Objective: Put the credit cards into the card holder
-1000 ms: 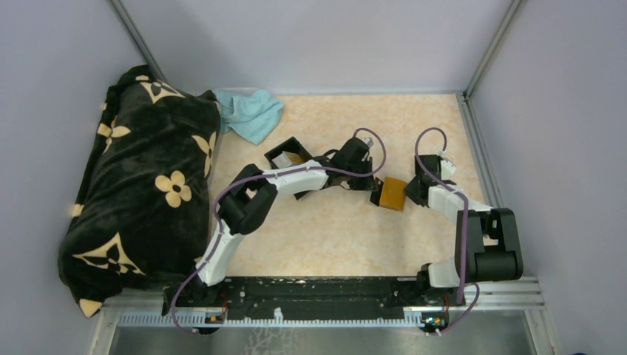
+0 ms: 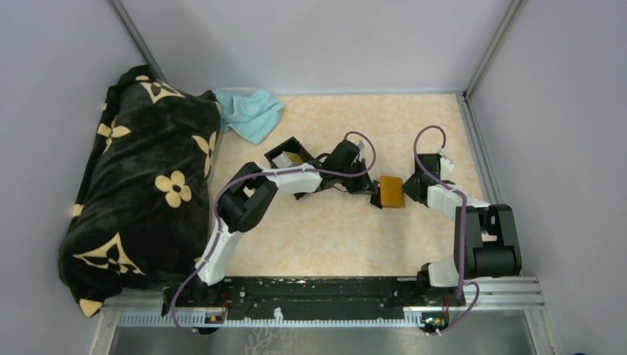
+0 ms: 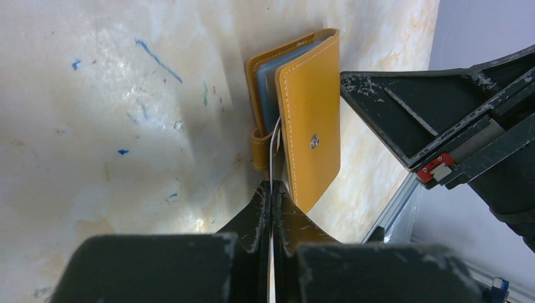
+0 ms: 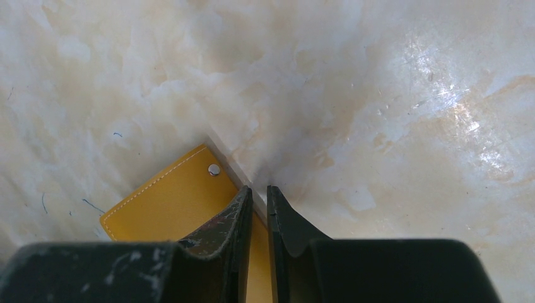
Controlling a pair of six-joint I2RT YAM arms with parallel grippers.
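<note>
A tan leather card holder [image 2: 392,191] lies on the table between my grippers, its flap partly raised over grey sleeves in the left wrist view [image 3: 309,120]. My left gripper is shut on a thin card [image 3: 274,142], seen edge-on, whose far end reaches into the holder's opening. My right gripper, at the holder's right side, is shut with its fingertips at the holder's edge [image 4: 230,189], apparently gripping it; the exact hold is partly hidden.
A black box [image 2: 277,151] with contents sits behind the left arm. A teal cloth [image 2: 251,118] and a dark flowered blanket [image 2: 140,200] lie at the left. Bare table lies in front and behind the holder.
My left gripper has moved slightly left and toward the table's front. The holder sits a little straighter than it did about a second ago.
</note>
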